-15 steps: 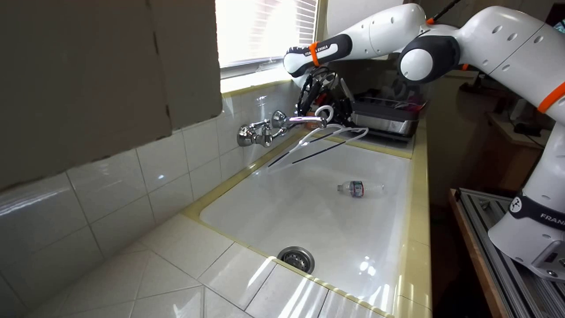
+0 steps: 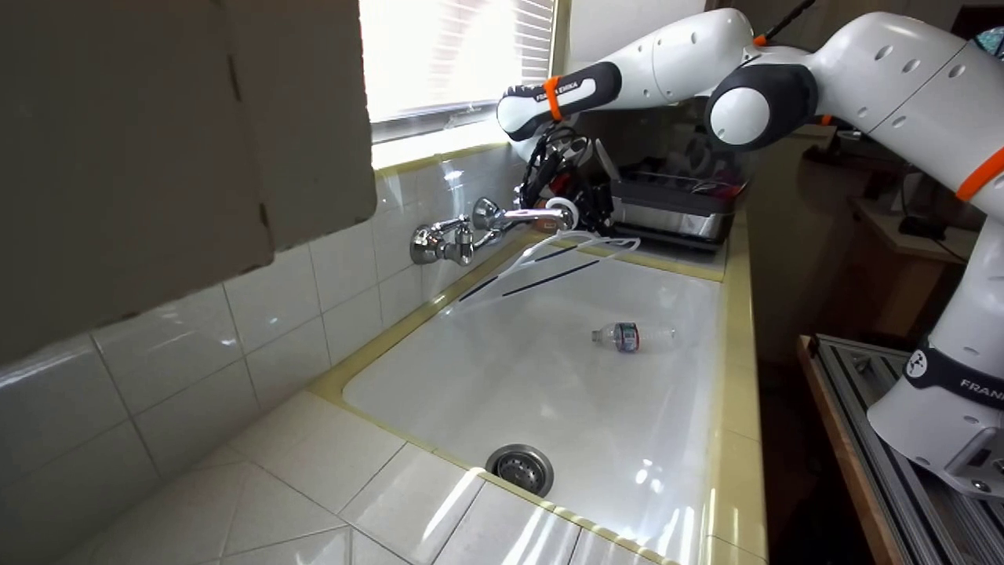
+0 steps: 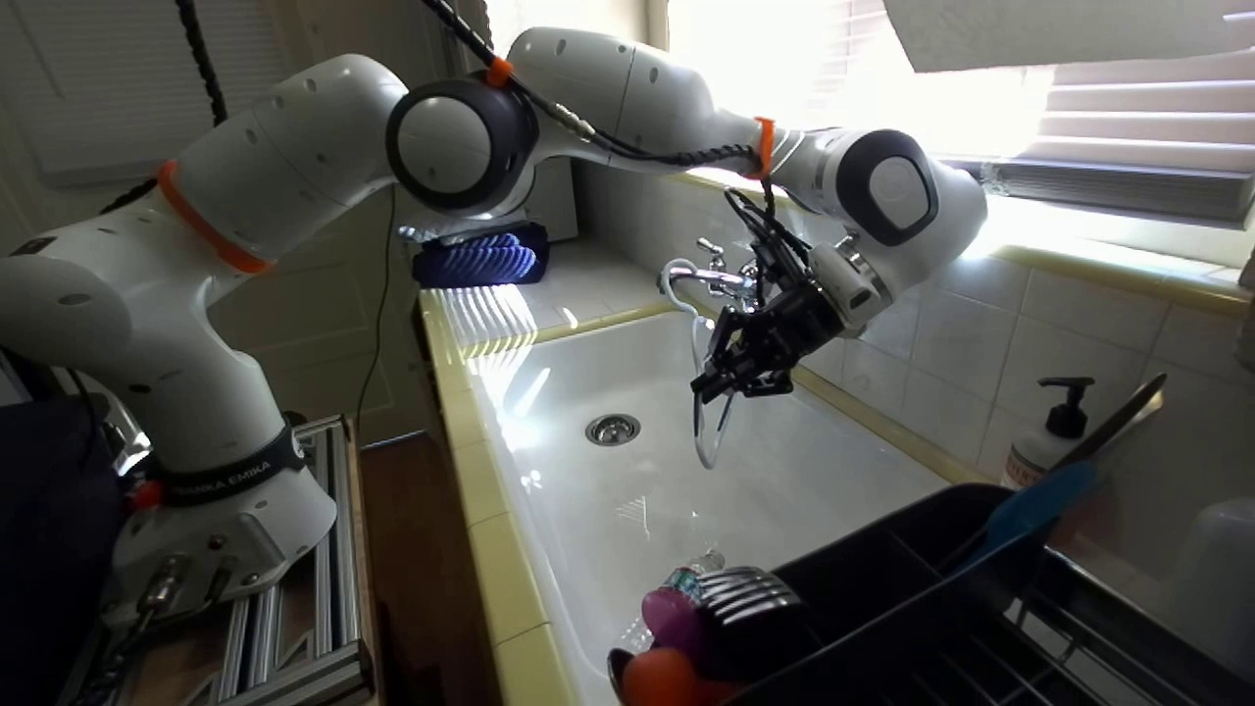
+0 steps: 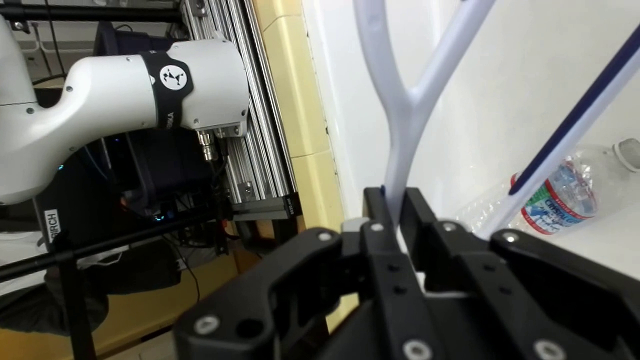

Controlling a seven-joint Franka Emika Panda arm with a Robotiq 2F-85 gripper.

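Observation:
A white hanger (image 4: 399, 126) with dark strips along its arms is pinched between the black fingers of my gripper, which is shut on it near where its arms join. In exterior view 1 the hanger (image 2: 538, 250) hangs over the far part of the sink, its curved hook beside the end of the chrome faucet (image 2: 538, 216). Whether hook and faucet touch, I cannot tell. From the other side, my gripper (image 3: 708, 386) shows above the basin, with the hanger's white loop (image 3: 706, 453) below it.
A clear plastic bottle (image 2: 626, 336) lies on its side in the white sink (image 2: 489, 377). Beyond the far rim stands a dark dish rack (image 3: 941, 588) with utensils. A soap bottle (image 3: 1047, 429) is by the tiled wall. The basin around the drain (image 2: 520, 468) is clear.
The hanger and my gripper have come down slightly, and the hook is now level with the faucet's end instead of above it. Exterior view 1 itself has shifted a little.

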